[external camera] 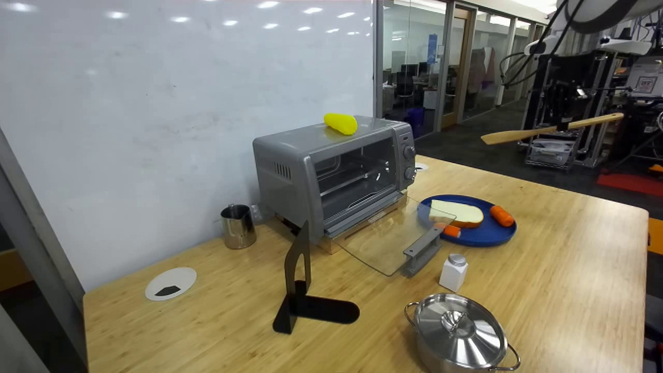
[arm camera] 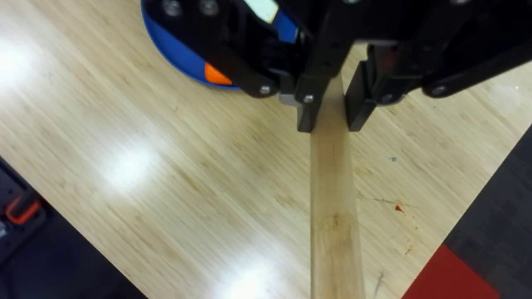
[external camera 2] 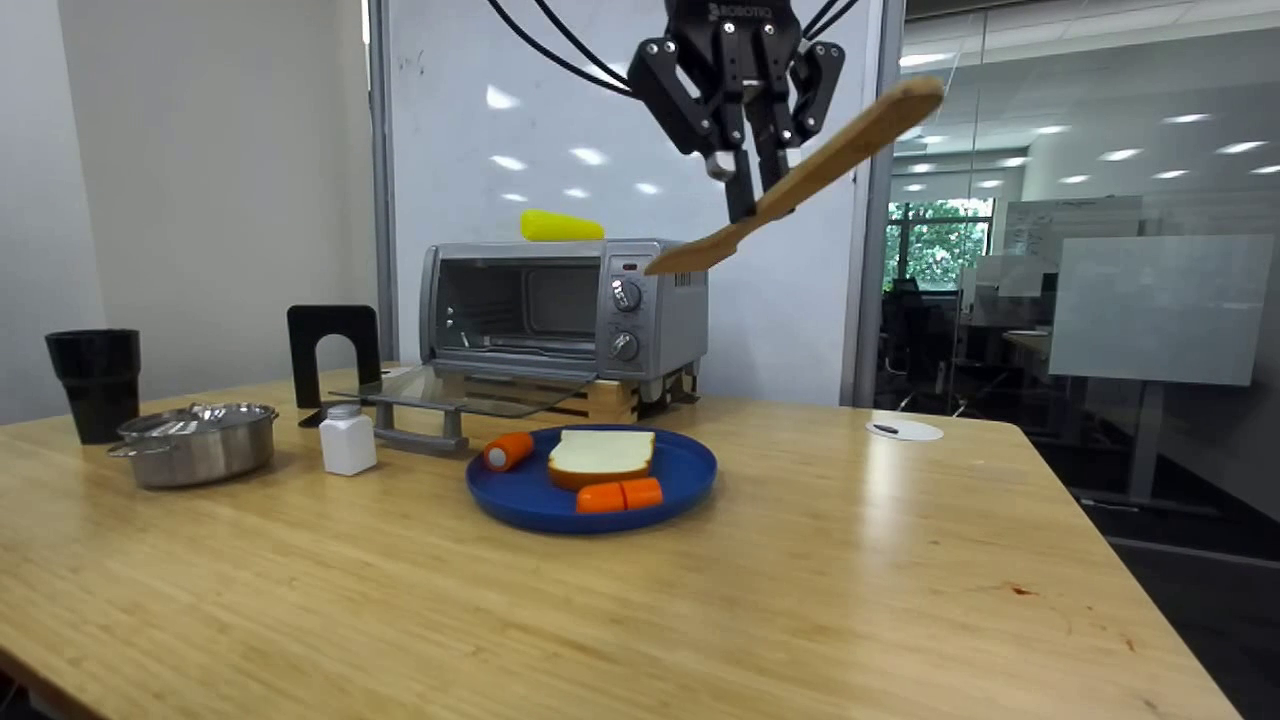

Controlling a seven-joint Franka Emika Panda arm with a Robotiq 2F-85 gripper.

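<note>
A wooden spatula [external camera 2: 828,162] hangs in the air above the table, and my gripper [external camera 2: 761,210] is shut on it partway along its length. In the wrist view the wooden handle [arm camera: 334,214] runs down from between the dark fingers, which touch it on both sides. Its flat blade points toward the oven side in exterior view 1. Below lies a blue plate [external camera 2: 528,510] with a slice of bread [external camera 2: 603,454] and orange carrot pieces [external camera 2: 620,494]. The grey toaster oven [external camera: 283,155] has its glass door [external camera: 391,239] lowered.
On the oven lies a yellow object [external camera: 340,123]. A white shaker [external camera: 453,272], a lidded steel pot [external camera: 460,329], a black stand [external camera: 323,309] and a metal cup [external camera: 239,227] occupy the table. Bare table spreads right of the plate in exterior view 2.
</note>
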